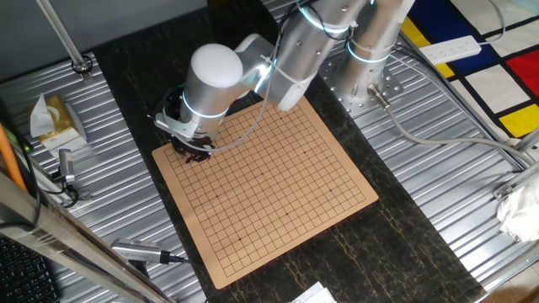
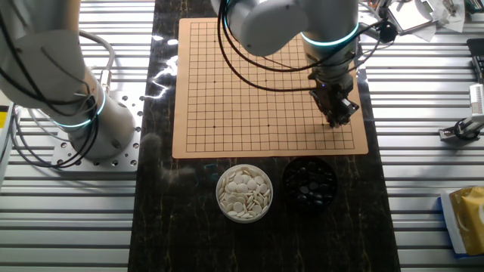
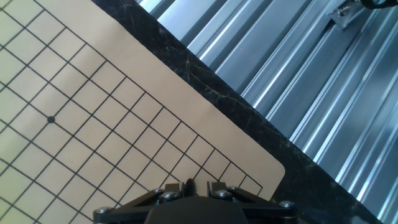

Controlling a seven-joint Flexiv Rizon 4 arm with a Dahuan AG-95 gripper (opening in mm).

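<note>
A tan gridded board [image 1: 278, 198] lies on the dark table, with no stones on the part that shows. My gripper [image 2: 336, 113] is over the board close to one corner. In the wrist view the fingers [image 3: 169, 194] stand apart at the bottom edge, and tan board shows in the gap. A small dark shape [image 3: 189, 185] sits in that gap by the left finger; I cannot tell whether it is a black stone or part of the gripper. Beside the board are a white bowl of white stones [image 2: 244, 193] and a black bowl of black stones [image 2: 310, 183].
Ribbed metal decking [image 3: 273, 56] borders the dark tabletop [image 2: 189, 242]. A tissue box [image 1: 57, 122] stands on the decking on the far side from the arm's base [image 1: 358, 80]. Cables hang in loops from the arm. Most of the board is clear.
</note>
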